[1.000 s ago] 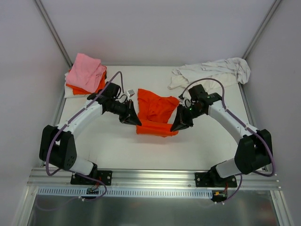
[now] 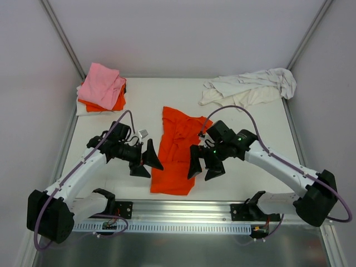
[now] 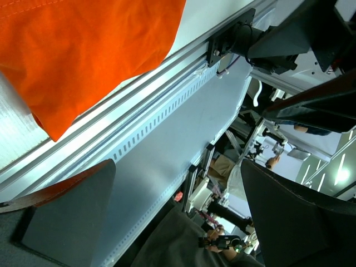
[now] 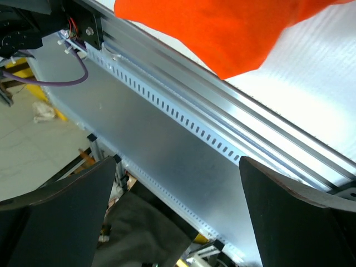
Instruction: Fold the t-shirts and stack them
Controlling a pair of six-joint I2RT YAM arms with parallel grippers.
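An orange t-shirt (image 2: pixel 173 177) lies spread on the table, its top part bunched with folds and its lower part flat near the front edge; it also shows in the left wrist view (image 3: pixel 94 50) and right wrist view (image 4: pixel 206 28). My left gripper (image 2: pixel 146 165) stands open at the shirt's lower left, and my right gripper (image 2: pixel 203 167) stands open at its lower right, both with nothing between their fingers.
A folded stack (image 2: pixel 102 88) of pink, orange and white shirts sits at the back left. A heap of white shirts (image 2: pixel 250 86) lies at the back right. The table's sides are clear. A metal rail (image 2: pixel 178 208) runs along the front edge.
Both grippers have opened and moved toward the front. The shirt's lower part, earlier held up between them, now lies flat on the table, reaching nearer the front edge.
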